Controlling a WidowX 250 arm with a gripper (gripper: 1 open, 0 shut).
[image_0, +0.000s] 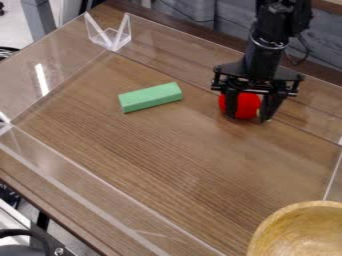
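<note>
My black gripper (247, 85) is low over a red round object (238, 106) at the upper right of the camera view, its fingers around and in front of it, covering much of it. Whether the fingers are closed on it is unclear. A green block (150, 97) lies to the left on the wooden table (147, 170).
A clear plastic container (110, 30) stands at the back left. A tan bowl (297, 232) sits at the front right corner. The middle and front left of the table are clear.
</note>
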